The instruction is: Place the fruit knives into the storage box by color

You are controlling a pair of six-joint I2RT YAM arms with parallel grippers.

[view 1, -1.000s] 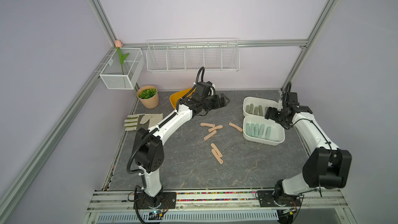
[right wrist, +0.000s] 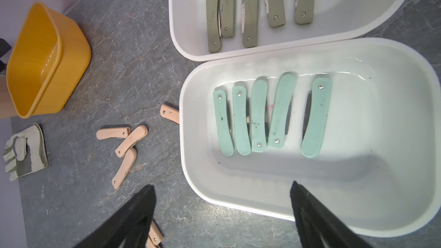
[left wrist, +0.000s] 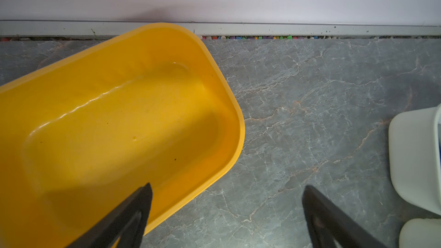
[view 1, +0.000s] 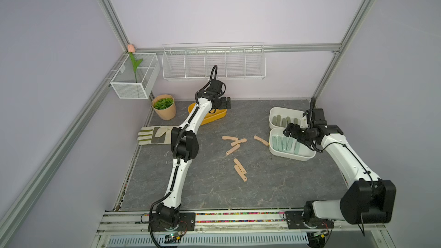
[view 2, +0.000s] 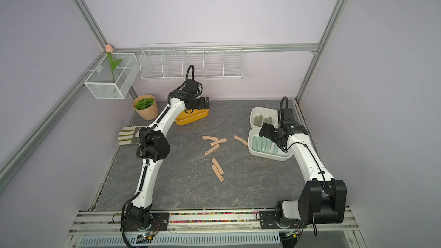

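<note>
Peach-handled fruit knives lie loose on the table; in the top left view three knives are in a small cluster, two lie nearer the front, and one more [view 1: 261, 140] rests beside the white box. Mint knives [right wrist: 259, 115] fill the near white box [right wrist: 367, 156], and olive knives [right wrist: 250, 11] the far white box [right wrist: 353, 0]. The yellow box [left wrist: 133, 124] is empty where the left wrist view shows it. My left gripper stands open above its right rim. Over the mint box's near edge my right gripper hangs open, nothing between its fingers.
A potted plant [view 1: 163, 106] and a glove [view 1: 159, 134] sit at the left. Wire baskets [view 1: 213, 62] hang on the back wall. The front of the table is bare apart from the peach knives.
My left gripper has moved left and back from the middle of the table to over the yellow box. The right gripper has shifted slightly left and forward over the white boxes.
</note>
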